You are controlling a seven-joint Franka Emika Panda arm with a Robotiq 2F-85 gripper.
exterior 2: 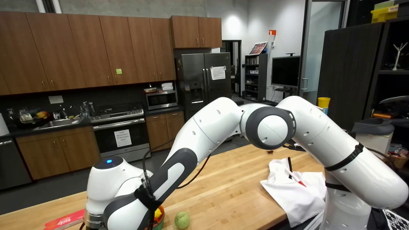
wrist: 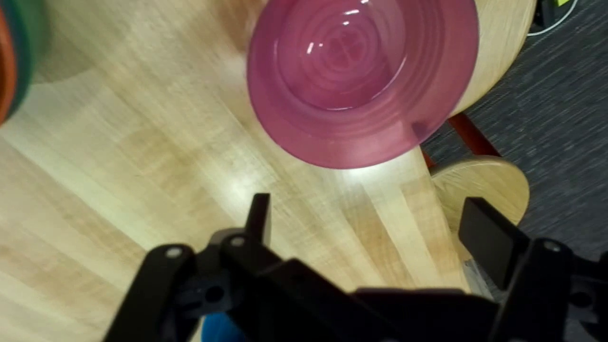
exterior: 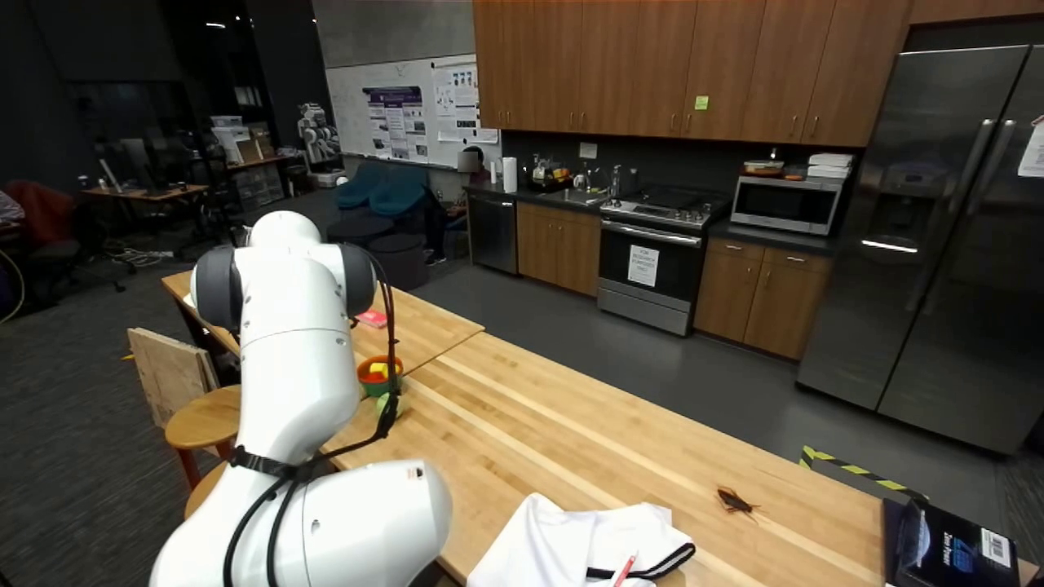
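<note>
In the wrist view my gripper stands open, its two dark fingers wide apart with bare tabletop and the table edge showing between them. Ahead of the fingertips a translucent pink bowl (wrist: 347, 134) sits near the table's edge, apart from them. At the upper left of the same view an orange and green bowl (wrist: 12, 68) is partly cut off. Exterior view 1 shows that bowl (exterior: 373, 381) with yellow and red things inside. The arm hides the pink bowl and the gripper in both exterior views.
A green ball (exterior 2: 182, 220) lies on the table beside the orange and green bowl. A red packet (exterior 2: 65, 220) is at the far end. White cloth (exterior: 577, 538) with a red marker lies near the arm's base. A blue object (wrist: 219, 328) shows below my gripper. The middle tabletop is clear.
</note>
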